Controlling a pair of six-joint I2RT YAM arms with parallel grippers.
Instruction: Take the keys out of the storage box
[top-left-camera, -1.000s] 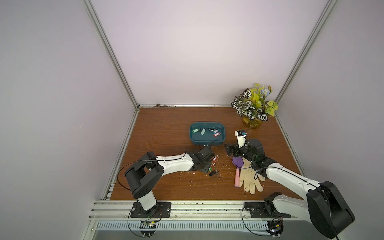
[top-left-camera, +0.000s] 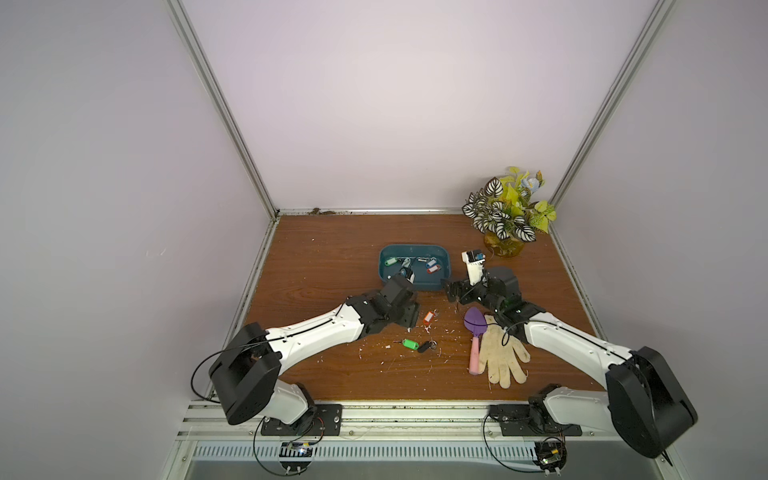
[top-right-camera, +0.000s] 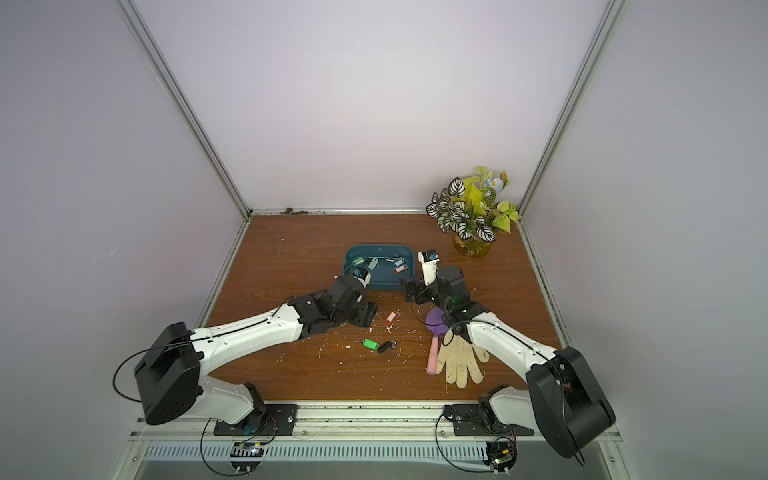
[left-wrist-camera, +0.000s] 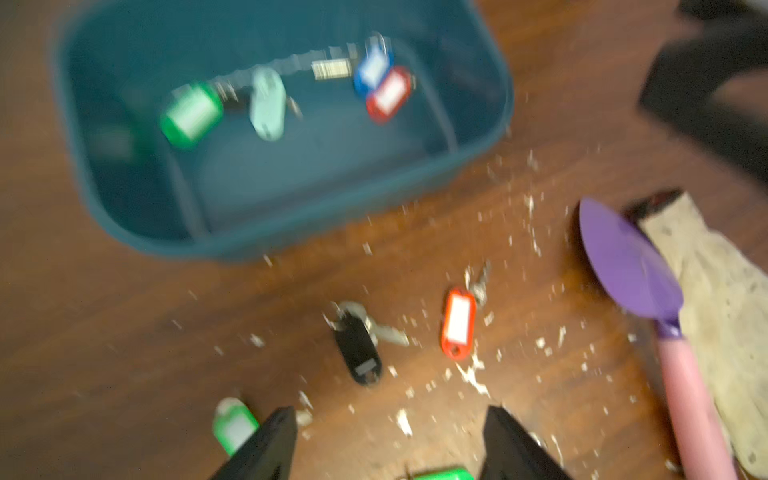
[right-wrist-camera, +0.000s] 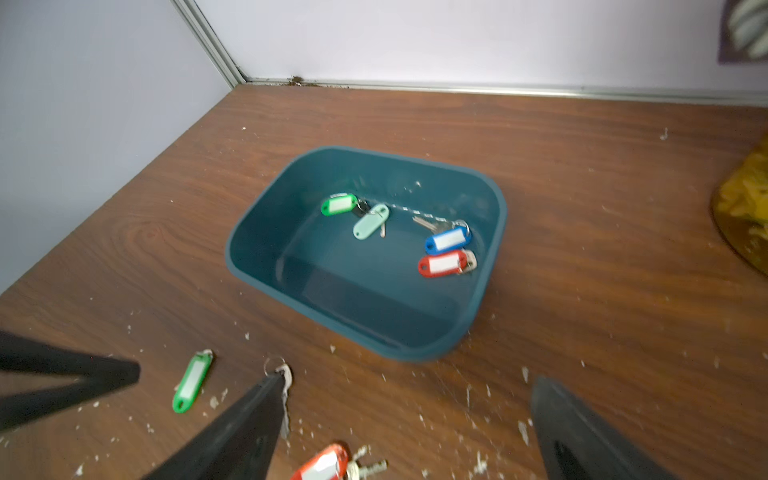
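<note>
The teal storage box (right-wrist-camera: 320, 308) holds several tagged keys: a green tag (right-wrist-camera: 339, 204), a pale green tag (right-wrist-camera: 371, 222), a blue tag (right-wrist-camera: 448, 240) and a red tag (right-wrist-camera: 442, 265). My left gripper is over the table in front of the box, its fingers (left-wrist-camera: 268, 448) apart and nothing held between them. My right gripper (top-left-camera: 450, 291) stands open and empty by the box's front right corner. Loose on the table lie an orange-red tagged key (left-wrist-camera: 458, 320), two black tagged keys (left-wrist-camera: 357, 350) and a green tagged key (left-wrist-camera: 236, 424), plus another green tag (left-wrist-camera: 448, 475).
A purple scoop (top-left-camera: 475, 321) with a pink handle lies partly on a beige glove (top-left-camera: 504, 360) at right. A plant in an amber vase (top-left-camera: 503, 245) stands behind. White scraps litter the front; the back left table is clear.
My left gripper has moved back toward the box and slightly left, uncovering the green tagged key in front. The right gripper has shifted slightly back and left.
</note>
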